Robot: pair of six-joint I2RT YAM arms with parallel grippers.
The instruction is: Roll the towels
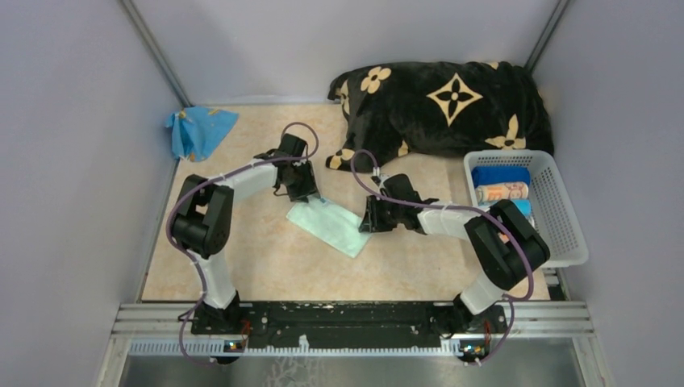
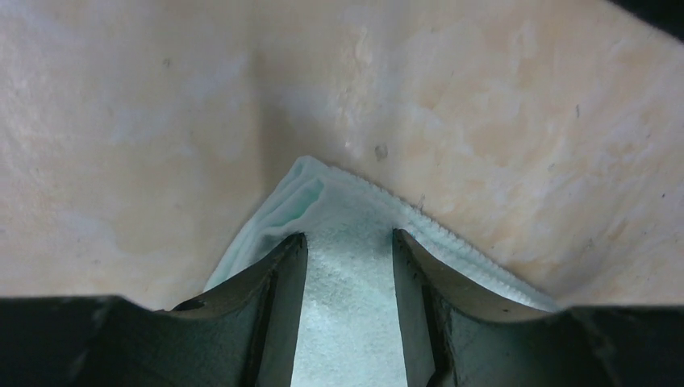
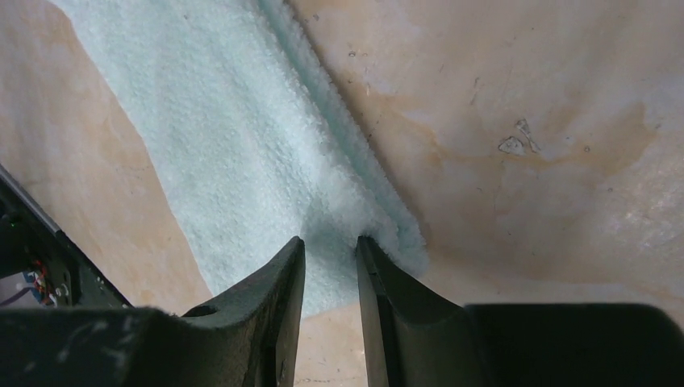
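Observation:
A pale mint towel (image 1: 329, 223) lies folded into a flat oblong, slanting across the middle of the table. At its far left end is my left gripper (image 1: 307, 198); in the left wrist view its part-open fingers (image 2: 278, 302) straddle the towel (image 2: 347, 347) near a folded corner. My right gripper (image 1: 368, 226) is at the towel's right end. Its fingers (image 3: 383, 314) stand a little apart over that end in the right wrist view, with towel cloth (image 3: 234, 153) showing beyond and between them. Neither gripper visibly pinches the cloth.
On the right stands a white basket (image 1: 569, 214) holding several rolled towels, partly behind my right arm. A black patterned cloth (image 1: 440, 113) is heaped at the back. A blue cloth (image 1: 202, 131) lies in the far left corner. The table front is clear.

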